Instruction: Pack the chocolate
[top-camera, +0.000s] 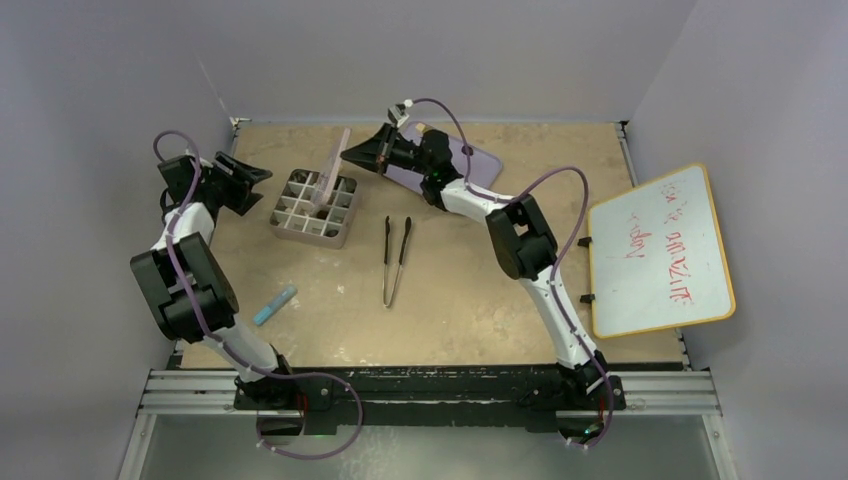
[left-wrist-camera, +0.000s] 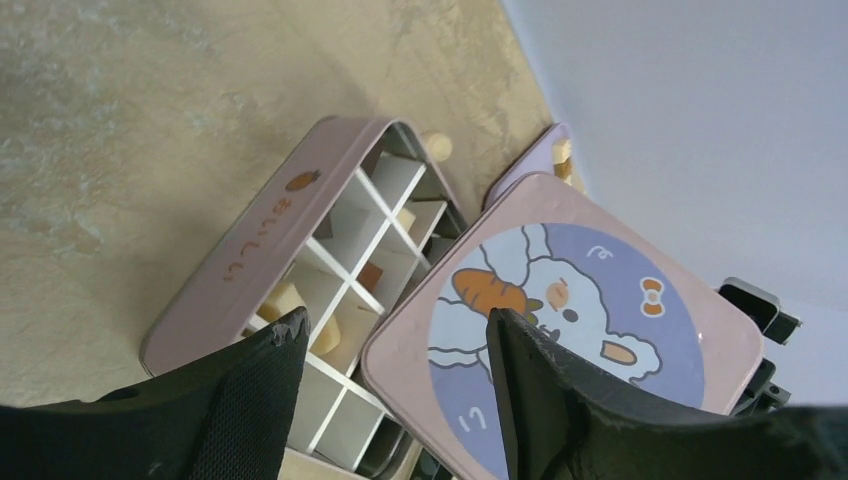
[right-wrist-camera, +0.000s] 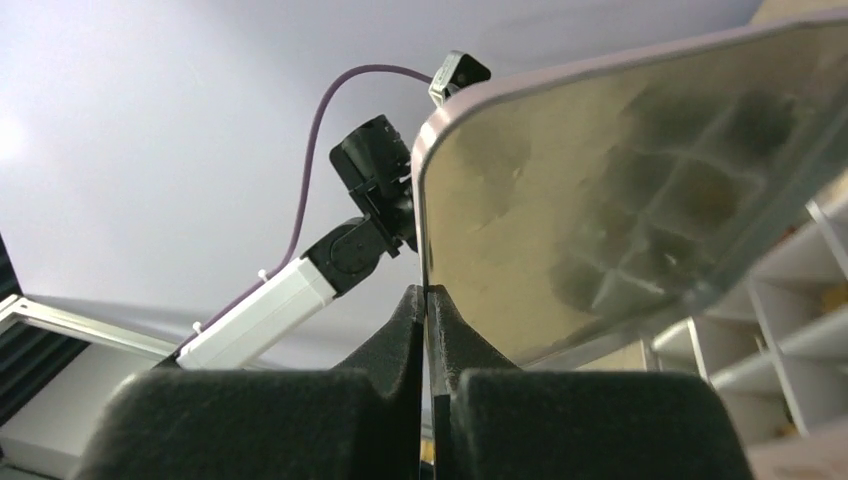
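The pink compartment box (top-camera: 290, 228) sits on the left-centre table; in the left wrist view its white grid (left-wrist-camera: 346, 275) holds several pieces. My right gripper (top-camera: 346, 155) is shut on the edge of the pink lid (right-wrist-camera: 620, 180), holding it steeply tilted over the box; the lid's rabbit print (left-wrist-camera: 540, 310) faces the left wrist camera. My left gripper (top-camera: 258, 190) stands open left of the box, nothing between its fingers.
A purple tray (top-camera: 485, 172) lies behind my right arm. Tongs (top-camera: 390, 275) and a blue stick (top-camera: 276, 305) lie in front. A whiteboard (top-camera: 660, 255) occupies the right side. The front middle has free room.
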